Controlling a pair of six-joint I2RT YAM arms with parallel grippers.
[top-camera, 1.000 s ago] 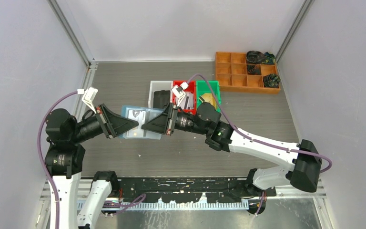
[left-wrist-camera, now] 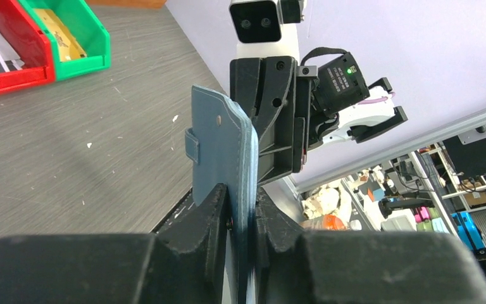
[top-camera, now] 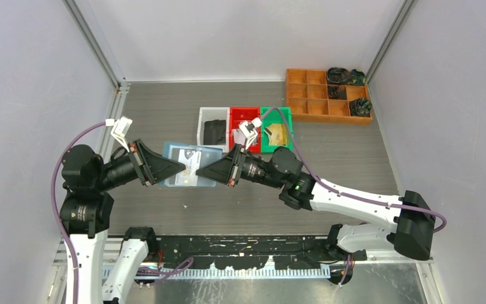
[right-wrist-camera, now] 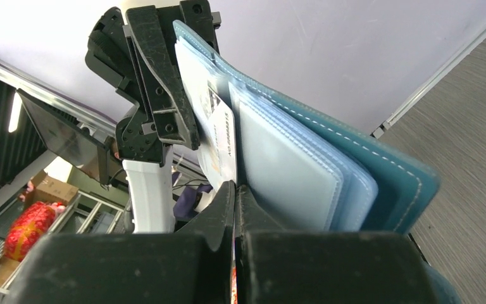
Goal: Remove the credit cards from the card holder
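The blue card holder is spread open between my arms, with clear pockets and a whitish card showing near its middle. My left gripper is shut on the holder; its fingers pinch the blue cover from both sides in the left wrist view. My right gripper is shut, its tips against the lower end of the white card, beside the clear sleeves. Whether the card's thin edge lies between those tips, I cannot tell.
Behind the holder stand a white bin with a dark item, a red bin with cards, and a green bin with a yellowish item. An orange compartment tray sits at the back right. The front table is clear.
My right gripper has moved a little to the right and slightly toward the front. The whitish card appears shifted right within the holder. The left arm has barely moved.
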